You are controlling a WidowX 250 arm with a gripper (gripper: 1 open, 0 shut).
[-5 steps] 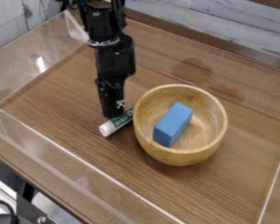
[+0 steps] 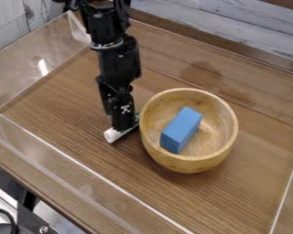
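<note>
The black arm reaches down from the top centre, its gripper (image 2: 124,119) low over the table at the left of a wooden bowl (image 2: 203,158). A small white-and-green object (image 2: 116,133) lies at the fingertips, partly hidden by them. The gripper is open; whether it touches the object is unclear. A blue block (image 2: 181,130) sits inside the bowl.
The wooden table (image 2: 63,128) is clear to the right, in front and behind the bowl. A raised edge runs along the back right, and dark cables lie off the table at the lower left.
The gripper has moved slightly down over the white-and-green object, covering more of it. The bowl and blue block look unchanged.
</note>
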